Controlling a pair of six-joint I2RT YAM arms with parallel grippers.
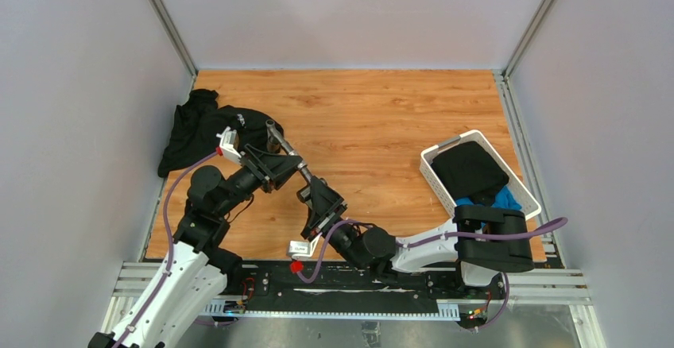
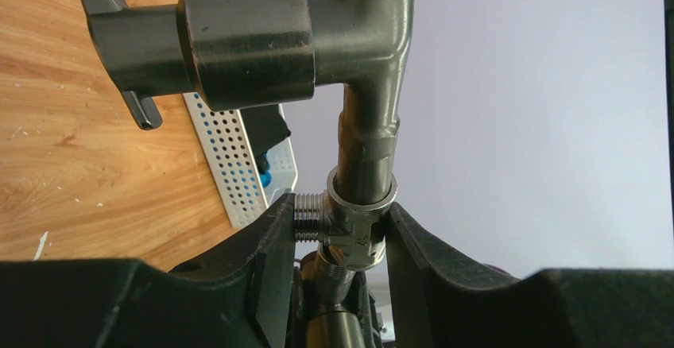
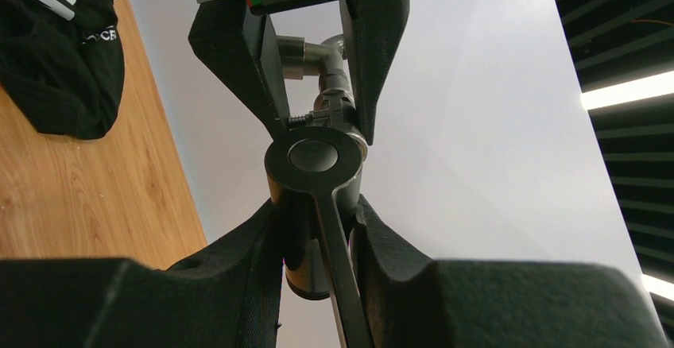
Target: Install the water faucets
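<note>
A dark metal faucet (image 2: 246, 38) stands on a silver threaded fitting (image 2: 354, 229), which my left gripper grips between its fingertips. Below that fitting, in the left wrist view, a second metal piece (image 2: 330, 328) continues in line. In the right wrist view, my right gripper is shut on a dark cylindrical faucet body with a flat lever (image 3: 334, 268). In the top view the two grippers meet left of centre, the metal parts (image 1: 282, 141) forming one slanted line between them.
A white basket (image 1: 435, 181) with black and blue cloth sits at the right. A black cloth (image 1: 191, 125) lies at the back left. The middle and back of the wooden table (image 1: 358, 110) are clear.
</note>
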